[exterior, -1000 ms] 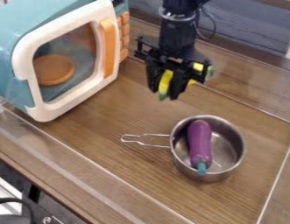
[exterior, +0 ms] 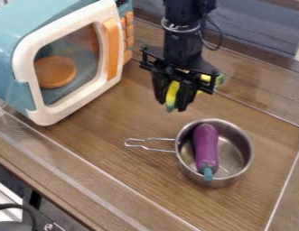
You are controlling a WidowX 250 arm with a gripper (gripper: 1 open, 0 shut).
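My black gripper (exterior: 174, 85) hangs at the top centre, shut on a yellow object (exterior: 173, 91) with a greenish tip, held above the wooden table. The other yellow-green end of the object shows just behind the gripper at the right. A steel pot (exterior: 236, 143) with a wire handle sits at the lower right, holding a purple eggplant (exterior: 205, 142) with a teal end.
A toy microwave (exterior: 45, 35) in teal and white stands at the left, an orange disc (exterior: 56, 70) inside it. The middle and lower left of the wooden table (exterior: 116, 171) are clear. A wall runs along the back right.
Compared with a second ago, my gripper is slightly lower, the yellow object moving with it. The pot and microwave are unchanged.
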